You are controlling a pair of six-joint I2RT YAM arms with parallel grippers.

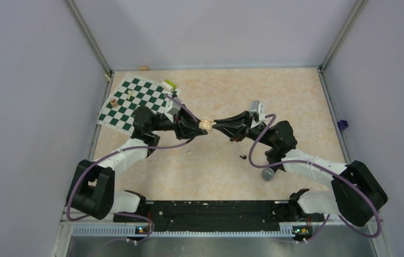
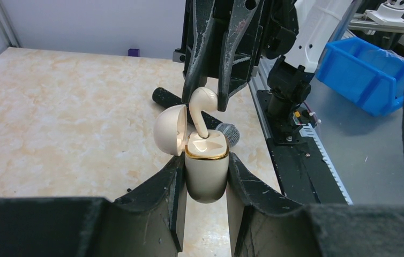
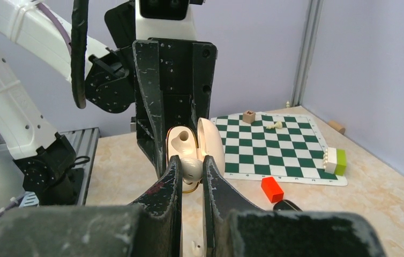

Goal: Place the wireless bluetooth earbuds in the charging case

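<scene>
Between the fingers of my left gripper is the cream charging case, a gold line round its rim and its lid swung open. My right gripper is shut on the round head of a cream earbud. In the left wrist view the earbud's stem points down, its tip at a slot in the case; how deep it sits I cannot tell. An uncovered hollow in the case shows in the right wrist view, behind the earbud head. Both grippers meet above the table's middle.
A small white piece lies on the table below the left gripper. A checkered board is at the back left, and a microphone lies near the right arm. The back right of the table is clear.
</scene>
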